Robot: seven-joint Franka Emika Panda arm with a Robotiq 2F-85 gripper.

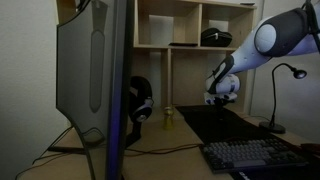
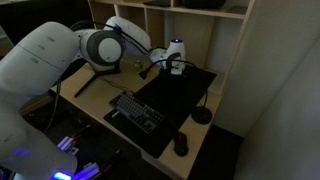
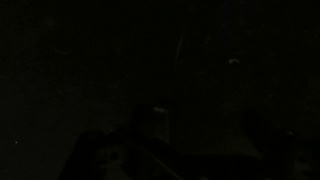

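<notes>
No object stands out as held. In exterior view 1 my gripper [image 1: 220, 107] is low over the far part of the black desk mat [image 1: 205, 123], below the white wrist of the arm. From exterior view 2 the arm [image 2: 108, 44] reaches across the desk to the mat's back part, where my gripper [image 2: 168, 75] blends into the dark surface. The wrist view is almost black. Its faint finger shapes stand apart at the bottom left and right, so the gripper looks open. Anything small beneath it is hidden in the dark.
A keyboard [image 2: 138, 112] lies on the mat, with a dark mouse [image 2: 181, 144] to its right. The desk lamp [image 1: 274, 125] stands close to the arm. Headphones [image 1: 140, 100], a yellowish item [image 1: 168, 118] and a large monitor [image 1: 92, 75] are left of the mat. Shelves rise behind.
</notes>
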